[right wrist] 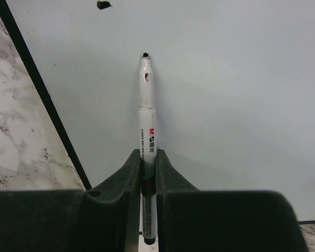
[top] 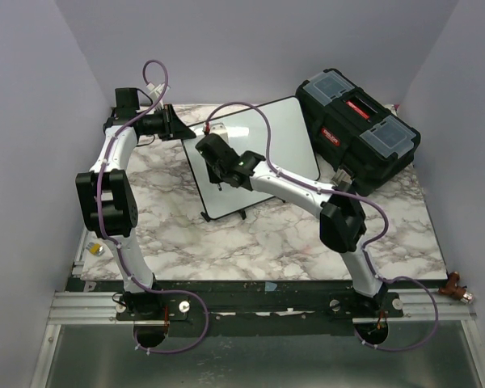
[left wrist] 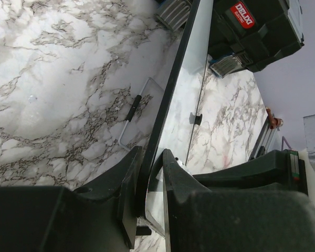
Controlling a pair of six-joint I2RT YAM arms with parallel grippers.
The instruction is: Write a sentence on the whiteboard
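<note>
The whiteboard (top: 278, 145) leans on the marble table. My left gripper (top: 180, 132) is shut on its upper left corner; in the left wrist view the board's edge runs between the fingers. My right gripper (top: 214, 174) is over the board's left part, shut on a white marker (right wrist: 147, 131), whose dark tip points up in the right wrist view, close to the board surface. A small dark mark (right wrist: 103, 4) is on the board above the tip; whether the tip touches the board I cannot tell.
A black toolbox (top: 331, 129) stands at the back right, beside the board. The marble table (top: 380, 242) is clear in front of the board and at its left. Walls close in the back and both sides.
</note>
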